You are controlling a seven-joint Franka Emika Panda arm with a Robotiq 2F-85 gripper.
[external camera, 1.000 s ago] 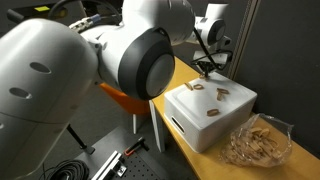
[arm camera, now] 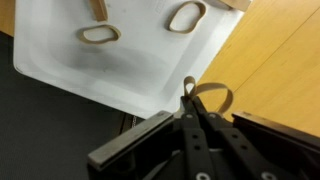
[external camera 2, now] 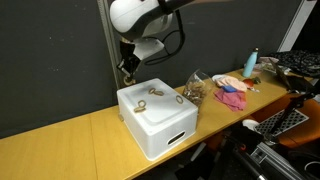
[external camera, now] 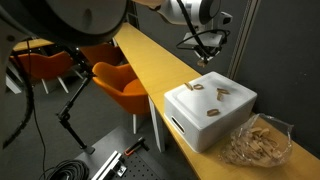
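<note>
A tan rubber band [arm camera: 213,87] is pinched between the fingertips of my gripper, its loop sticking out to the right in the wrist view. In exterior view 1 my gripper [external camera: 204,52] is up in the air beyond the far edge of the white box [external camera: 210,128], with the band dangling below it. Exterior view 2 has the gripper [external camera 2: 127,68] above the box's back left corner. More tan bands lie on the box top, among them one oval loop [arm camera: 100,34] and another loop [arm camera: 187,17].
A clear bag [external camera: 257,142] of tan pieces rests on the wooden table beside the box. Bare table [external camera 2: 65,138] stretches left of the box. A pink cloth [external camera 2: 230,98] and a blue bottle [external camera 2: 251,64] are farther right. Orange chairs [external camera: 122,90] stand beside the table.
My gripper has risen from near the box's far edge and shifted slightly left in exterior view 1, with the arm drawn upward. The box and bag have stayed put.
</note>
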